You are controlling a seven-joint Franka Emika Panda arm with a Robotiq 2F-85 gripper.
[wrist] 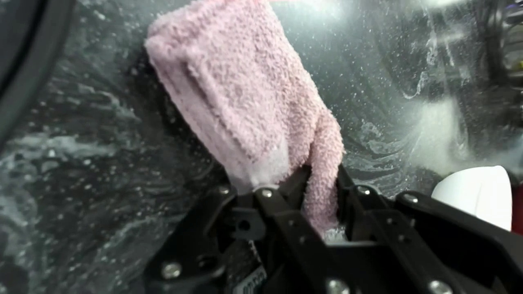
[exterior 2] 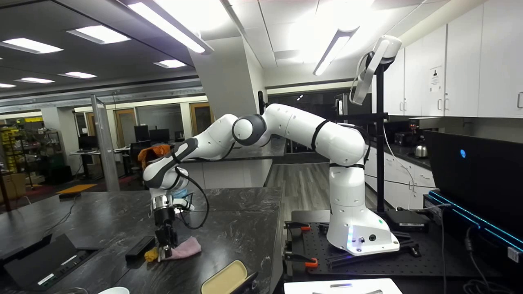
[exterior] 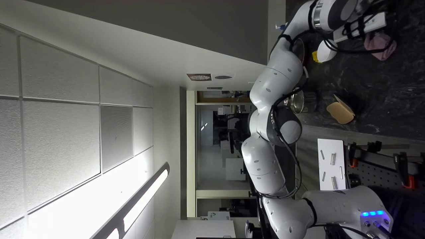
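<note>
A pink terry cloth (wrist: 240,83) is pinched between the fingers of my gripper in the wrist view. One fold comes up through the fingers, while the rest spreads out ahead over the dark marbled table. Exterior view 2 has the gripper (exterior 2: 166,249) pointing down at table height, with the cloth (exterior 2: 184,249) trailing to its right, on or very near the surface. In exterior view 1, which is turned sideways, the cloth (exterior: 380,45) shows at the upper right; the fingertips cannot be made out there.
Close to the gripper are a yellow item (exterior 2: 150,255) and a black box (exterior 2: 140,248). A tan open case (exterior 2: 225,278) lies nearer the table edge. A white bowl (exterior: 326,51) and a glass pot (exterior: 297,101) stand elsewhere on the table. Bare tabletop (exterior 2: 225,220) lies behind the cloth.
</note>
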